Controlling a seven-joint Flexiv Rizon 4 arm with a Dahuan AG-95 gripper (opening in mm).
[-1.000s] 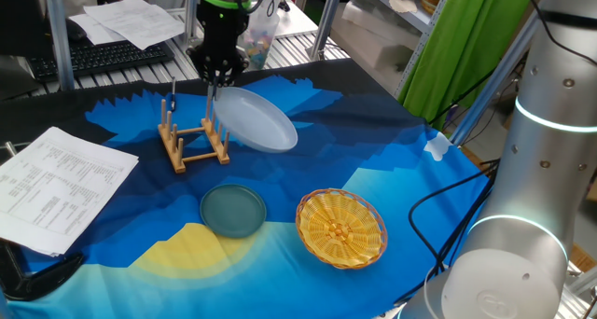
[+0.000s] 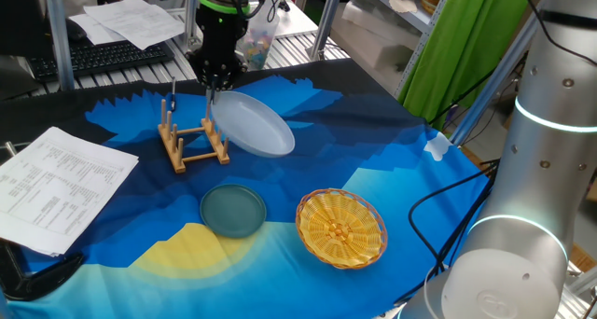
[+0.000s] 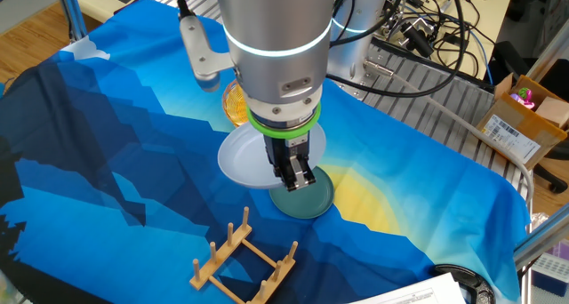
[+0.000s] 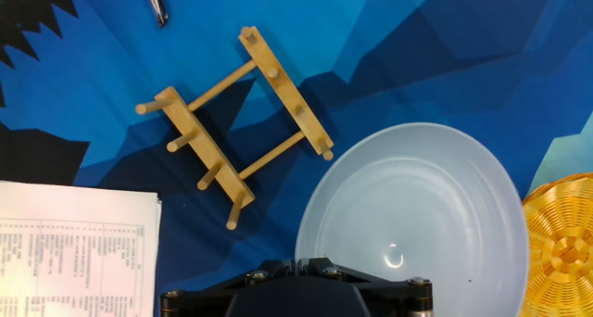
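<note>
A pale blue-white plate point(image 2: 254, 125) hangs tilted above the cloth, its rim pinched by my gripper point(image 2: 215, 88), which is shut on it. From the wrist, the plate point(image 4: 417, 220) fills the lower right, with the gripper at its left edge; the fingertips are mostly hidden there. A wooden rack point(image 2: 193, 144) with upright pegs stands on the cloth, close to the plate's left side in exterior view 1. In exterior view 2 the rack point(image 3: 243, 258) sits apart from the gripper point(image 3: 298, 181), toward the bottom of that view.
A dark green plate point(image 2: 233, 211) and a round wicker basket point(image 2: 341, 228) lie on the blue patterned cloth. Printed papers point(image 2: 63, 190) cover the left side. A pen point(image 4: 157, 4) lies beyond the rack. Bare cloth stretches to the right of the held plate.
In exterior view 1 the held plate and gripper have shifted slightly left and down since about a second ago. The rack, green plate and basket have stayed put.
</note>
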